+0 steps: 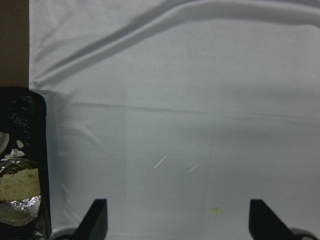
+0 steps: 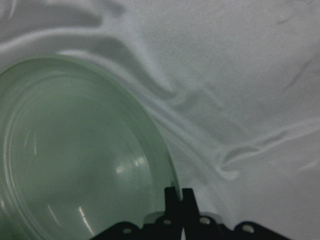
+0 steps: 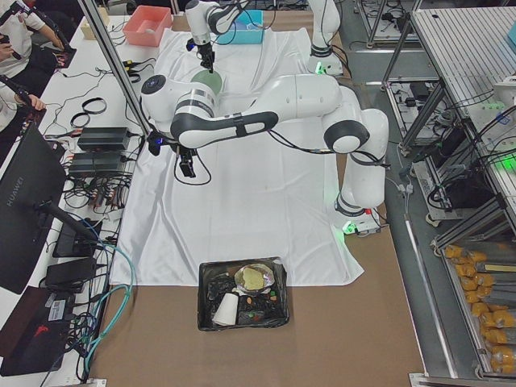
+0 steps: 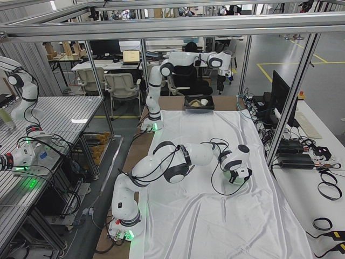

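Observation:
A round green plastic dish (image 2: 75,145) fills the left of the right wrist view; my right gripper is closed on its rim at the lower right. In the camera left view this dish (image 3: 207,80) is held at the far end of the white cloth, partly behind the nearer arm. My left gripper is open, with only cloth (image 1: 175,100) below it. A black tray (image 3: 210,298) holding a white cup (image 3: 226,309), a foil bowl with yellow food (image 3: 252,278) and scraps sits at the near end.
A blue bin (image 3: 250,36) stands behind the far arm, and a red bin (image 3: 147,24) on the side table. Cables, monitors and boxes line that side table. The middle of the cloth is clear.

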